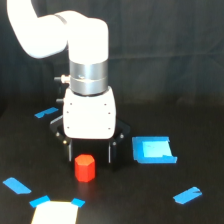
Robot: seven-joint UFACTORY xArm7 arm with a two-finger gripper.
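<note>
My white gripper (93, 151) hangs in the middle left of the camera view, its black fingers spread open above and around a small red hexagonal block (85, 170). The block stands on the dark table (135, 200). Whether the fingertips touch it is unclear.
A light blue square outlined in blue tape (155, 149) lies to the right of the gripper. A pale square (54, 213) with blue tape corners is at the bottom left. Loose blue tape strips mark the table. The right side is largely clear.
</note>
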